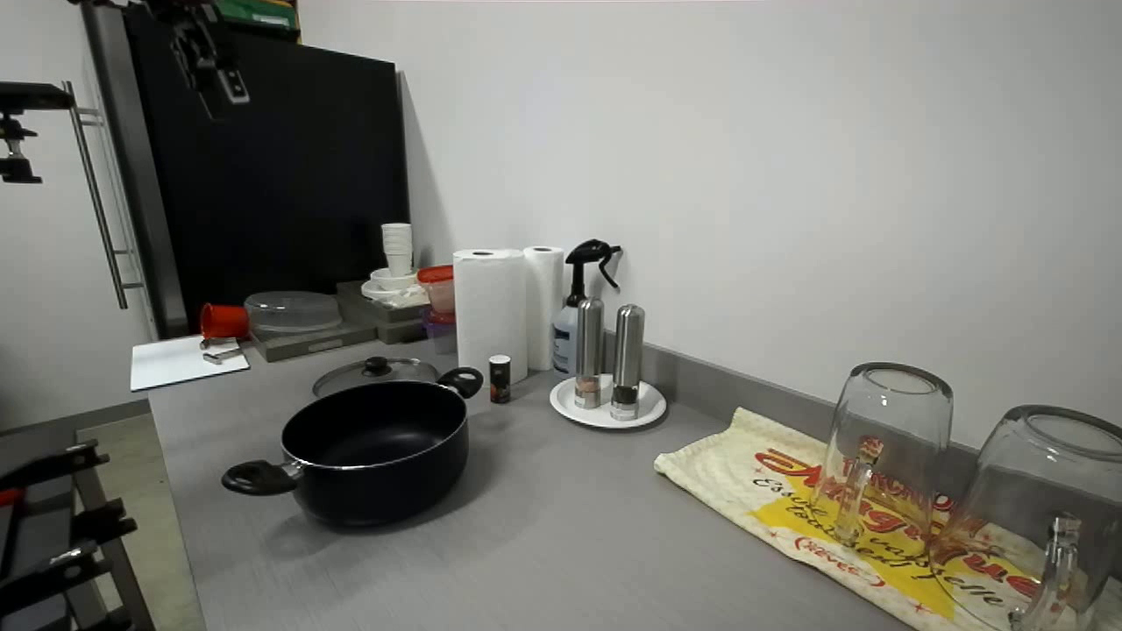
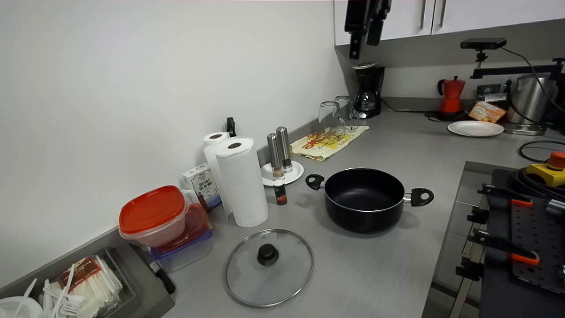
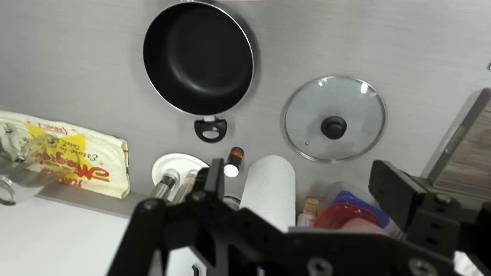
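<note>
My gripper is open and empty, its two dark fingers spread wide in the wrist view. It hangs high over the counter, touching nothing; exterior view 2 shows the gripper (image 2: 364,47) near the top edge. The black two-handled pot (image 2: 363,198) stands uncovered, and its visible inside looks empty. Beside it, the glass lid (image 2: 270,286) lies flat on the counter with its black knob (image 2: 268,254) up. A small dark spice jar (image 1: 500,379) with a white top stands between the pot and the paper towel rolls (image 1: 490,315).
Two metal mills (image 1: 628,361) stand on a white plate (image 1: 605,421). Upturned glass mugs (image 1: 889,442) rest on a yellow printed towel (image 1: 736,473). Lidded plastic containers (image 2: 153,209) and a grey tray (image 2: 127,289) line the wall. Open counter lies in front of the mugs.
</note>
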